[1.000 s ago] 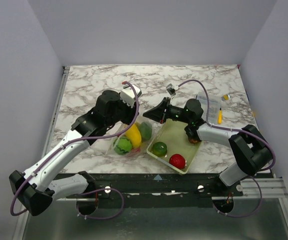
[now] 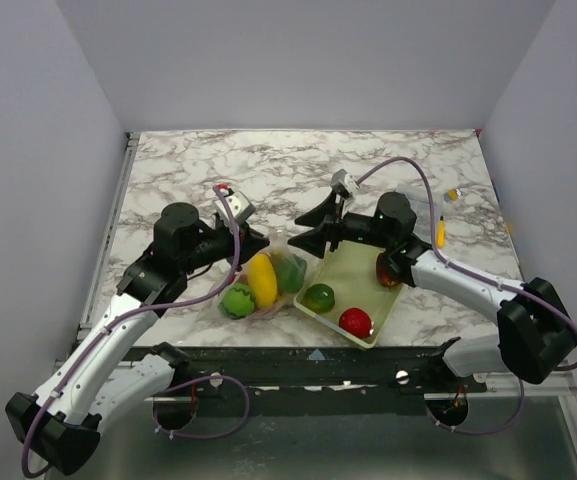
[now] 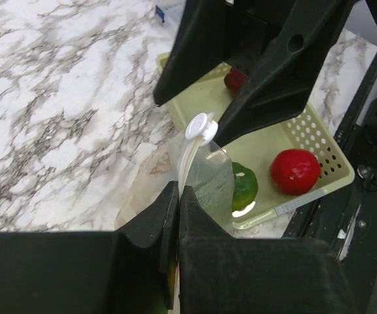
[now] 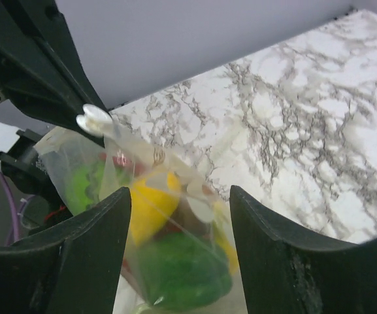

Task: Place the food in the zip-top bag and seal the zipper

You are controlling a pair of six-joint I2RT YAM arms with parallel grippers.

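The clear zip top bag (image 3: 146,183) holds a yellow food piece (image 2: 262,280), a green leafy-looking piece (image 2: 236,301) and a smooth green piece (image 2: 291,272). My left gripper is shut on the bag's zip edge, which runs up between its fingertips. Beyond those tips, the white slider (image 3: 202,127) rides on the zip strip, close to the right gripper's fingers. My right gripper (image 2: 304,231) stands open beside the bag's upper right side; in its own wrist view, the bag shows between the spread fingers. Whether the zip is closed cannot be told.
A pale green basket (image 2: 365,262) stands right of the bag, under the right arm. Inside lie a green pepper-like piece (image 2: 319,297), a red tomato-like piece (image 2: 356,322) and another red item (image 2: 388,268). Marble table (image 2: 218,160) extends behind the arms, clear except for a clear plastic box and small yellow items behind the right arm.
My left gripper has shifted left and toward the front, pulling the bag's top along. The right gripper's fingers, close together before, are now spread wide.
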